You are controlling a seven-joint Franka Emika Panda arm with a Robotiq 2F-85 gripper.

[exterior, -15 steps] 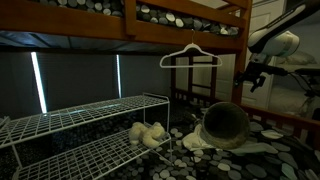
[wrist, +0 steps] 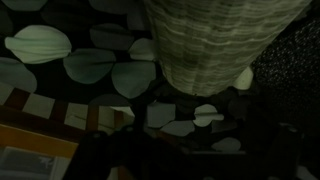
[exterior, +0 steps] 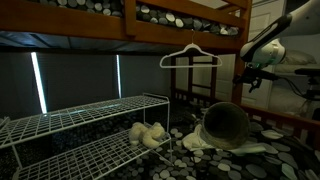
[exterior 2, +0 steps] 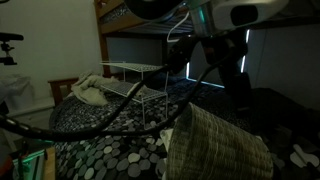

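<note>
My gripper [exterior: 249, 85] hangs in the air at the right in exterior view 1, above and to the right of a woven basket [exterior: 226, 125] lying on its side. Exterior view 2 shows its dark end [exterior 2: 236, 92] over the basket [exterior 2: 215, 150], partly behind cables. Seen from the wrist, the basket [wrist: 215, 45] fills the top middle, beyond the fingertips. The dark fingers [wrist: 95, 152] look spread wide at the lower edge, and nothing shows between them. Their outlines are dim, and the basket's inside is too dark to read.
A white wire rack [exterior: 90, 135] stands at the left, with a pale plush toy [exterior: 148, 134] on its lower shelf. A white hanger [exterior: 190, 57] hangs from the upper bunk [exterior: 185, 32]. White cloth [exterior: 196, 142] lies beside the basket on the patterned bedding. A wooden rail [exterior: 285, 122] runs behind.
My arm has shifted slightly at the right of exterior view 1, the gripper staying above the bedding. The basket, rack and hanger have not moved.
</note>
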